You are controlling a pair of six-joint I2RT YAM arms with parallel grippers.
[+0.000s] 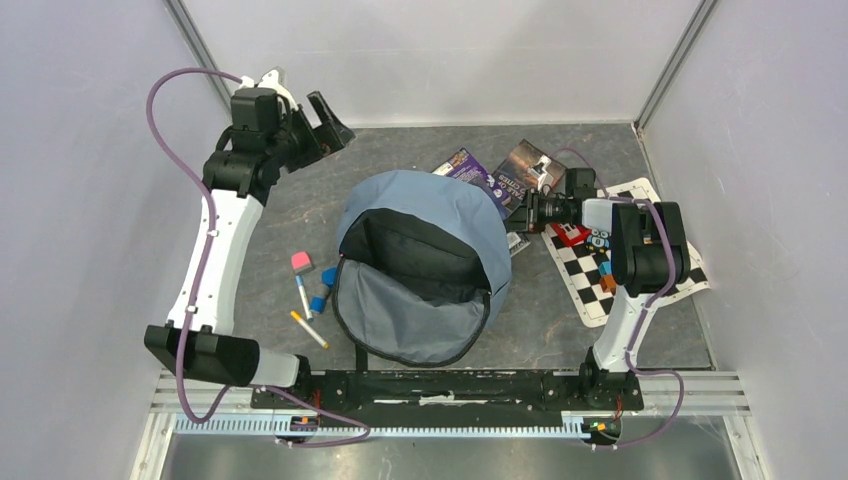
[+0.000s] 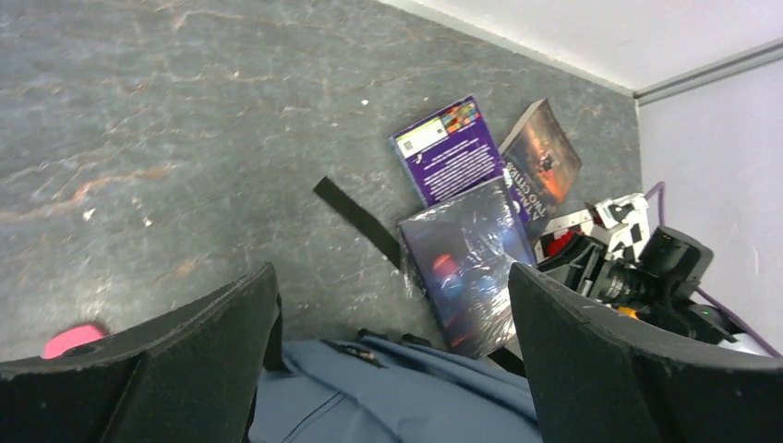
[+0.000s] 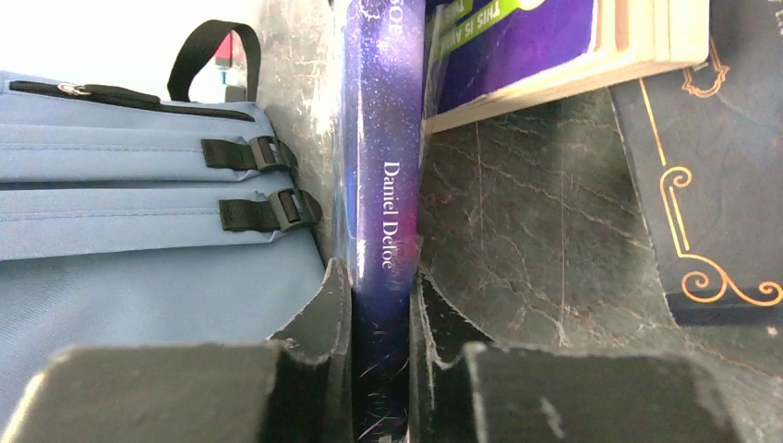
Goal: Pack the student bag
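The blue-grey bag (image 1: 425,200) lies in the middle of the table, its black inside open toward the front. Just right of it, my right gripper is shut on a dark purple book (image 3: 383,166), its spine reading "Daniel Defoe" between the two fingers. In the left wrist view that book (image 2: 462,258) shows its dark cover. Behind it lie a purple book (image 1: 463,165) and a book with a dark picture cover (image 1: 525,165). High at the back left, my left gripper (image 1: 335,125) hangs open with nothing between its fingers.
A checkered board (image 1: 590,305) with a red item (image 1: 570,233) and several small things sits at the right, under my right arm. Left of the bag lie a pink block (image 1: 301,262), markers and blue blocks (image 1: 318,304). The back-left table is clear.
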